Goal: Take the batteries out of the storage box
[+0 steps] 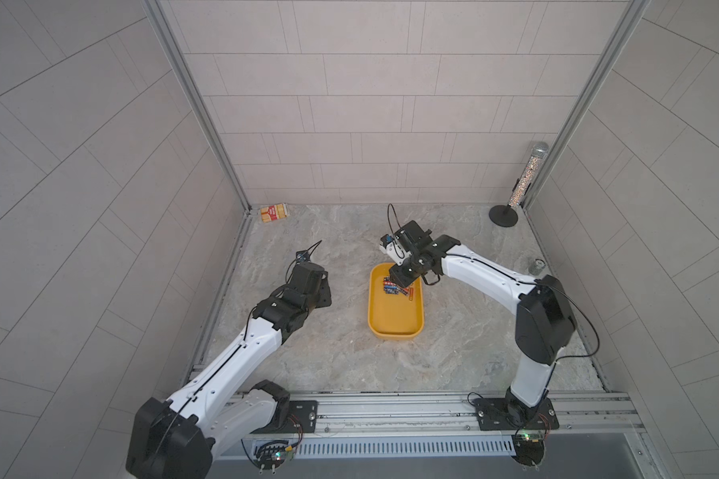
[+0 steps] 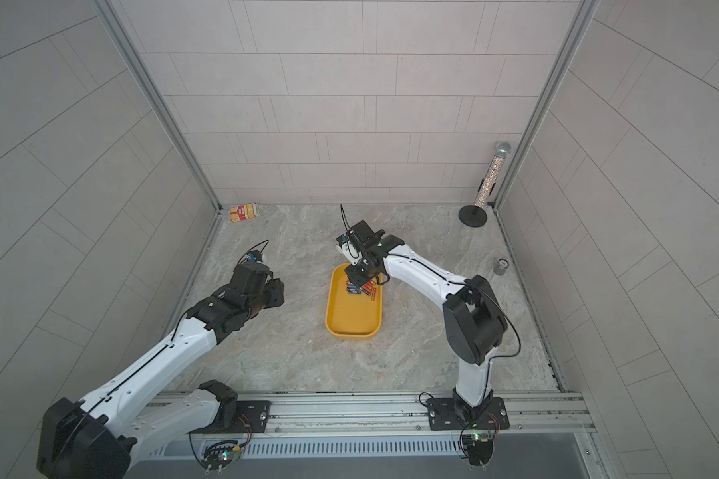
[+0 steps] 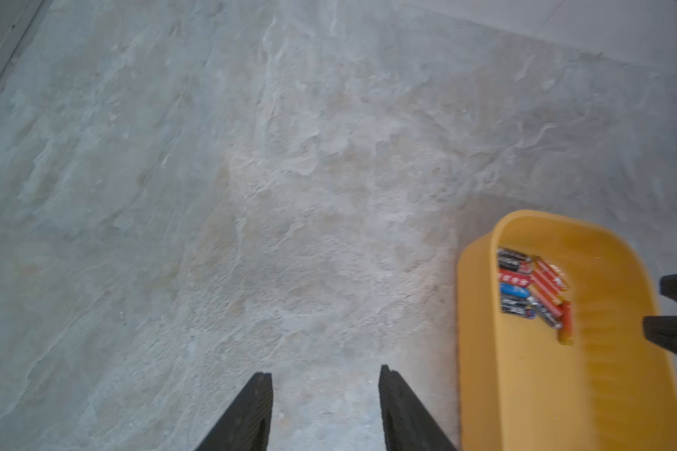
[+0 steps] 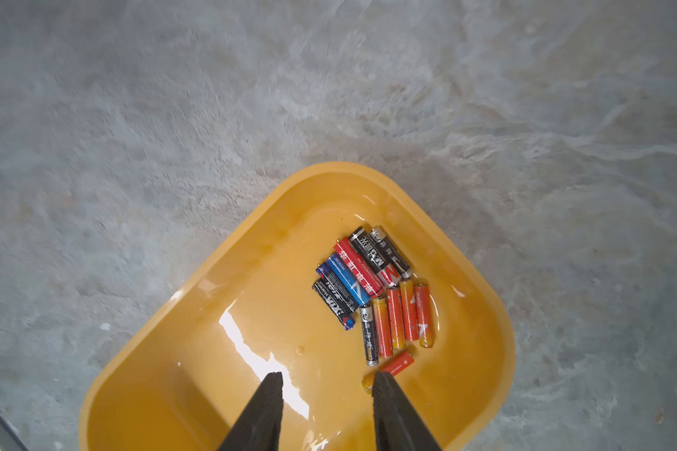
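An orange storage box (image 1: pixel 395 323) holds several batteries (image 4: pixel 353 270) clustered at one end, red, blue, black and orange-red, with one lying crosswise (image 4: pixel 387 372). My right gripper hangs over the box, fingers apart and empty, pointing down above the batteries. My left gripper is open over bare marble to the left of the box, nothing between its fingers. The right gripper's dark fingertips also show at the right edge of the left wrist view.
A packet (image 1: pixel 273 212) lies at the back left. A lamp-like column on a black base (image 1: pixel 503 215) stands at back right, and a small glass (image 2: pixel 501 266) at the right. Table left of the box is clear.
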